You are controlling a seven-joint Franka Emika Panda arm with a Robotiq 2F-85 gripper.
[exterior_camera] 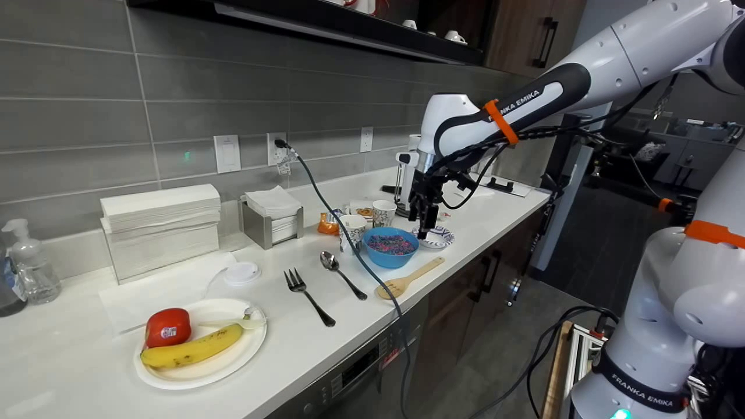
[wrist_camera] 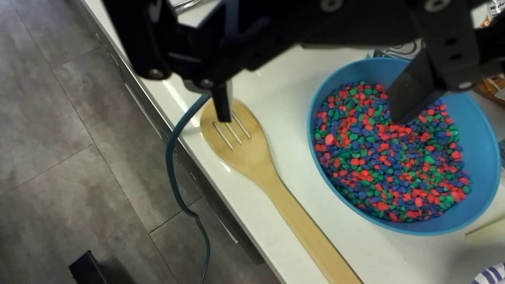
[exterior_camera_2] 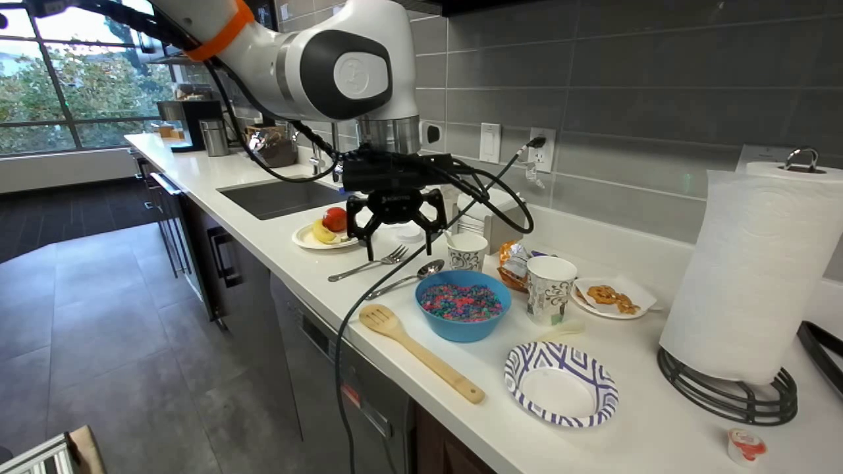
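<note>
Above the counter my gripper (exterior_camera_2: 399,251) hangs open, its two fingers wide apart and nothing between them. From the wrist, one finger appears over the slotted head of a wooden spatula (wrist_camera: 258,156), the other over a blue bowl (wrist_camera: 483,170) of red, green and blue pebbles (wrist_camera: 393,156); both look raised above these things. The spatula lies flat along the counter's front edge. Right of the bowl in exterior view 2 is a patterned paper bowl (exterior_camera_2: 517,379), empty. A fork (exterior_camera_2: 369,264) and a spoon (exterior_camera_2: 405,278) rest farther along the counter.
Patterned paper cups (exterior_camera_2: 550,288) stand close behind the blue bowl. A dark cable (exterior_camera: 363,262) crosses over the counter and down its front. A plate (exterior_camera: 258,335) holds a tomato (exterior_camera: 167,327) and a banana (exterior_camera: 192,348). A paper towel roll (exterior_camera_2: 743,276) stands at the right.
</note>
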